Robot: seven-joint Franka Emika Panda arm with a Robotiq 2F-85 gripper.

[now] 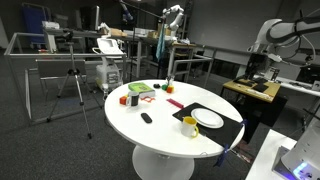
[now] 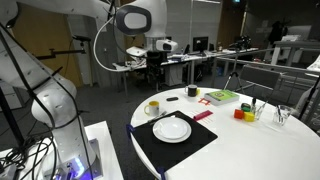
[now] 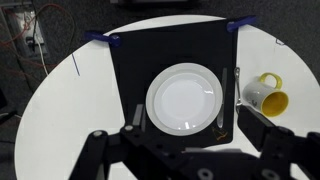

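Observation:
High above the round white table, my gripper (image 2: 188,50) stands open with nothing between its fingers. In the wrist view its fingers (image 3: 133,137) frame the near edge of a black placemat (image 3: 135,70). On the mat lies an empty white plate (image 3: 184,99), with a knife and fork (image 3: 237,86) to its right in that view. A white mug (image 3: 266,94), yellow inside, stands just off the mat beyond the cutlery. In the first exterior view the gripper (image 1: 270,52) is at the upper right, well clear of the plate (image 1: 207,118) and the yellow-looking mug (image 1: 189,126).
Blue clamps (image 3: 240,22) grip the mat at the table edge. Farther across the table are a green box (image 2: 222,97), a red object (image 2: 203,114), a dark flat object (image 2: 172,98), several small coloured items and a wire holder (image 2: 281,114). The table's near side (image 1: 130,126) has bare room.

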